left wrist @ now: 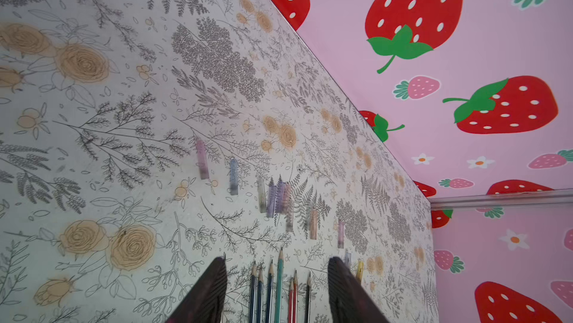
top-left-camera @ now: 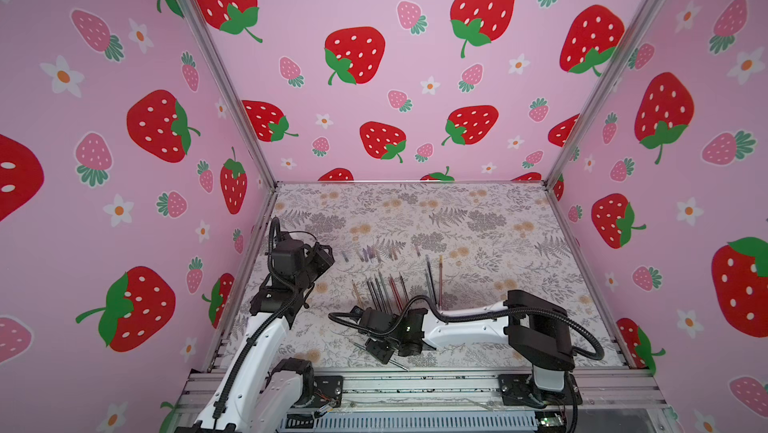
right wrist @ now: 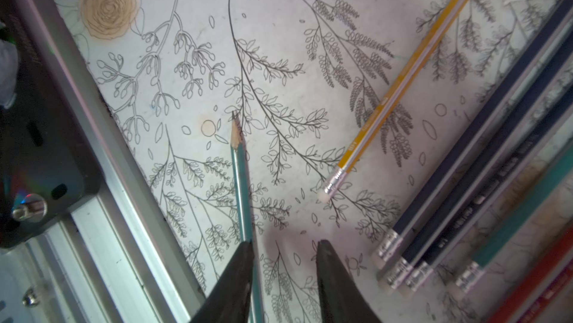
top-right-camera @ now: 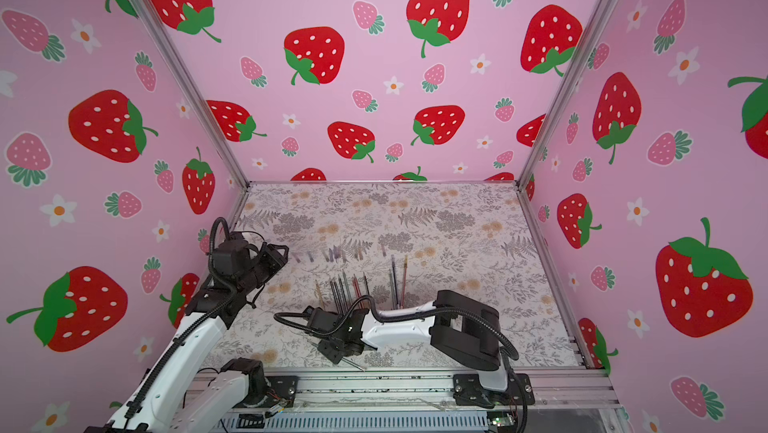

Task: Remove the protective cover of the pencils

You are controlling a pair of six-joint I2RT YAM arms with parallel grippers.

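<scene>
Above the left part of the table hangs my left gripper, open and empty; pencils and caps lie on the table well beyond its fingers. In the right wrist view my right gripper is open over the front of the table, close above a lone teal pencil (right wrist: pixel 241 185) with a bare sharpened tip. Right of it lies a yellow pencil (right wrist: pixel 394 97), then a row of dark blue pencils (right wrist: pixel 477 162), a green one (right wrist: pixel 525 215) and a red one (right wrist: pixel 537 284). In the left wrist view several translucent caps (left wrist: pixel 280 196) lie loose behind bare pencil tips.
The table's metal front rail (right wrist: pixel 119 162) runs close beside the teal pencil. Further right, more pencils (top-left-camera: pixel 434 279) stand apart from the row. The back and right of the patterned table (top-left-camera: pixel 512 249) are otherwise clear.
</scene>
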